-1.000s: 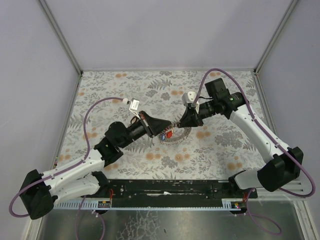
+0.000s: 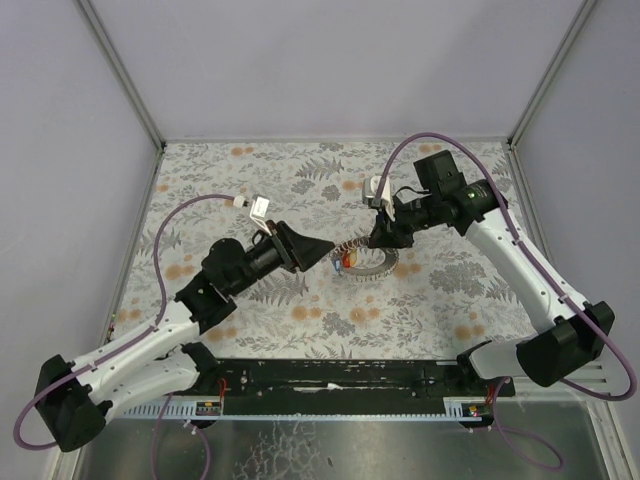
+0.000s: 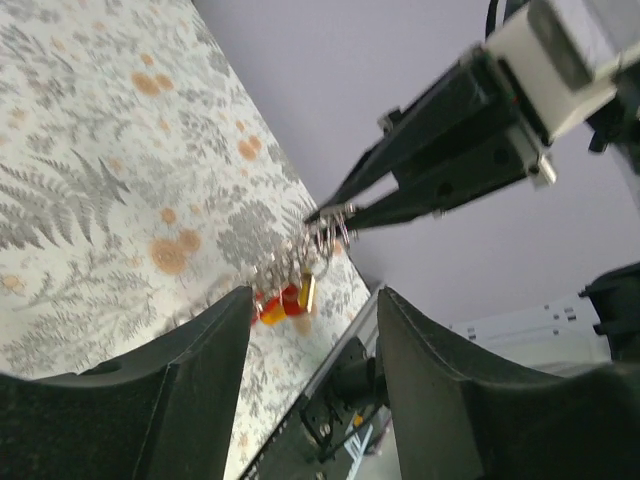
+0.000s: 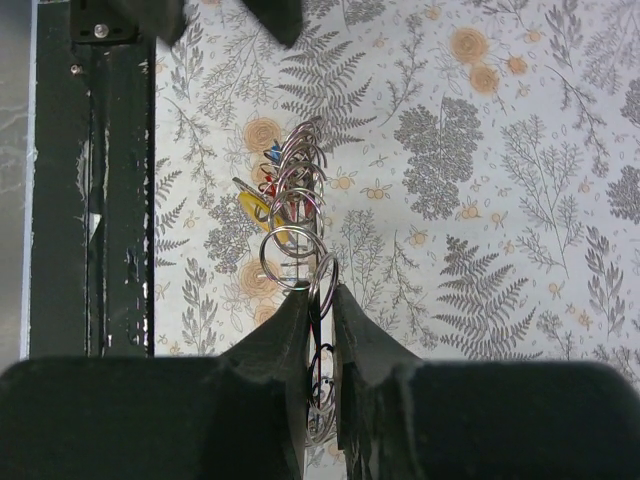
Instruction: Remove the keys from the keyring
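Note:
The keyring [image 2: 392, 258] is a large hoop strung with small metal rings, raised over the table in the top view. Red, yellow and blue keys [image 2: 348, 259] hang at its left side. My right gripper is shut on the keyring's small rings [image 4: 297, 190], which stretch away from its fingertips in the right wrist view. My left gripper stands open to the left of the keyring. In the left wrist view, the red and yellow keys [image 3: 290, 303] show in line with the gap between its fingers; whether they lie inside it is unclear.
A patterned cloth [image 2: 250, 180] covers the table, which is otherwise clear. A black bar [image 2: 335, 374] runs along the front edge. The two grippers are close together over the middle of the table.
My right gripper has shifted right, carrying the keyring and the coloured keys with it. My left gripper has drawn back slightly to the left, widening the gap between the arms.

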